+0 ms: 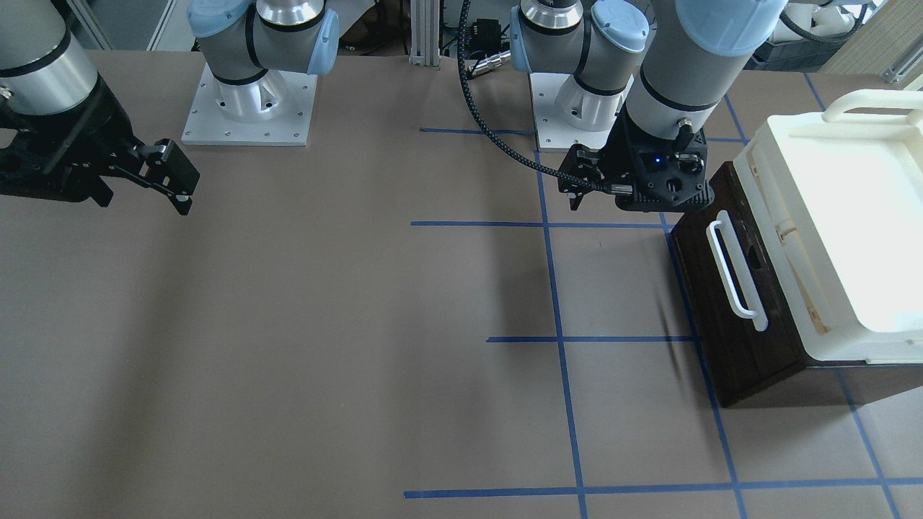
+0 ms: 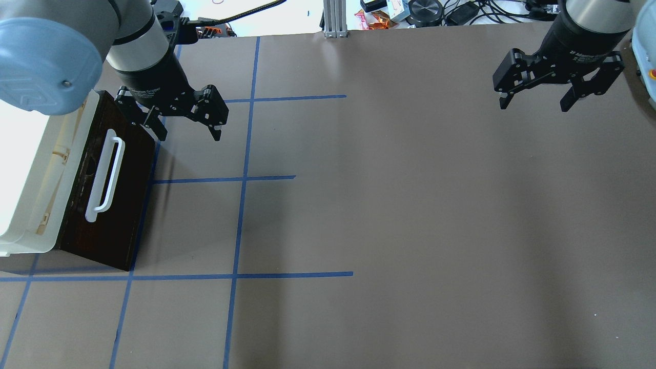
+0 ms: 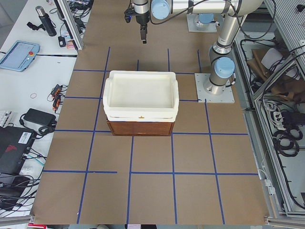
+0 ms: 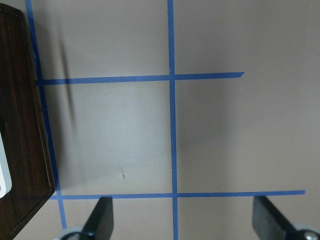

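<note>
My gripper hangs open above the taped grid, beside a dark wooden cabinet with a white handle on its front. In the left wrist view my two fingertips sit at the bottom, apart, with bare floor between them; the cabinet runs along the left edge. A white open tray rests on top of the cabinet and looks empty.
Other arms stand around the workspace, one with a black gripper at the opposite side. The blue-taped surface beside the cabinet is clear.
</note>
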